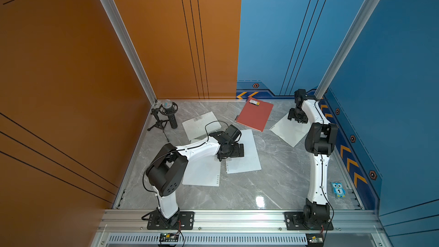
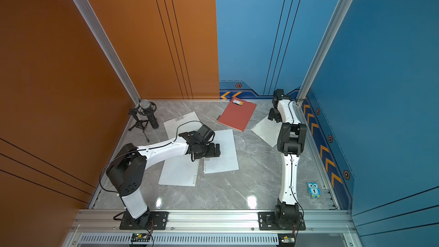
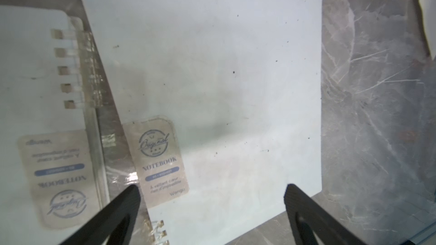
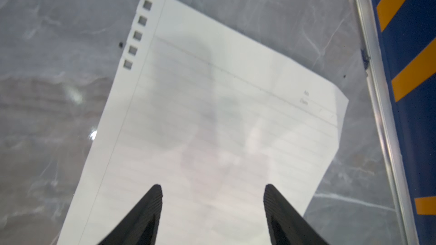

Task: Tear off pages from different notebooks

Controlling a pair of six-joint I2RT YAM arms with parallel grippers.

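Two pale ring-bound notebooks lie side by side on the table: a left notebook (image 1: 200, 173) and a right notebook (image 1: 249, 153), each with a beige label in the left wrist view. Over the right notebook my left gripper (image 1: 237, 151) stands open, its fingers (image 3: 313, 220) apart with nothing held. A loose lined page (image 4: 204, 122) with square punched holes along one edge lies at the far right, its corner bent. Above that page hangs my right gripper, open and empty. A red notebook (image 1: 256, 116) rests at the back middle.
Another pale sheet or notebook (image 1: 194, 128) lies behind the left arm, partly covered by it. At the back left stands a black microphone on a tripod (image 1: 167, 116). A small blue owl-like item (image 1: 338, 189) sits at front right. The front middle is clear.
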